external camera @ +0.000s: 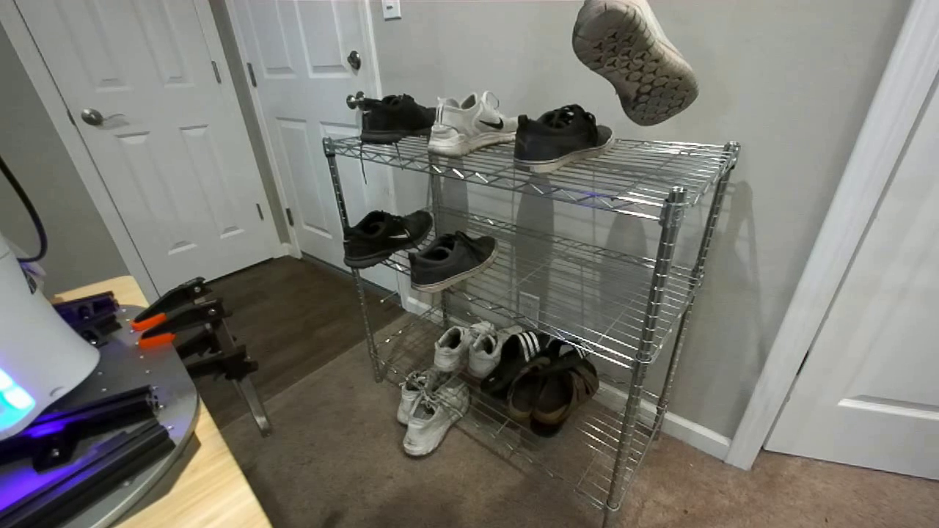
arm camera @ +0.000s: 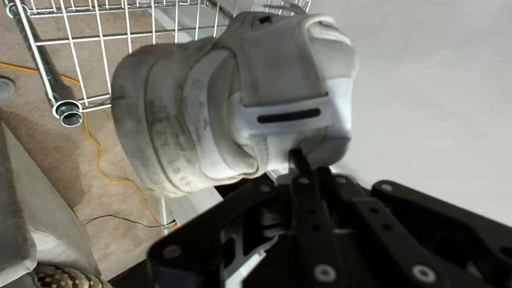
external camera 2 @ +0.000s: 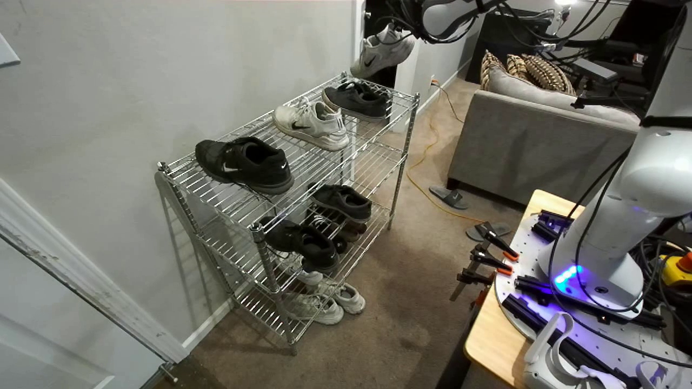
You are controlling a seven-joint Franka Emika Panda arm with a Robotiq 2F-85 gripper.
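A white sneaker (external camera: 635, 63) hangs in the air above the right end of the wire rack's top shelf (external camera: 673, 158), its patterned sole facing exterior view 1. In the wrist view my gripper is shut on the heel end of this white sneaker (arm camera: 283, 72); part of the grip is hidden behind the shoe. Exterior view 2 shows the same sneaker (external camera 2: 384, 52) below the arm, over the far end of the rack. On the top shelf stand a black shoe (external camera: 396, 118), another white sneaker (external camera: 471, 125) and a black low shoe (external camera: 563, 136).
Two black shoes, one with a swoosh (external camera: 385, 236) and one plain (external camera: 453, 261), sit on the middle shelf's left side. White sneakers (external camera: 436, 413) and sandals (external camera: 552, 387) are low down. The top shelf's right end is bare. Behind the rack is a wall.
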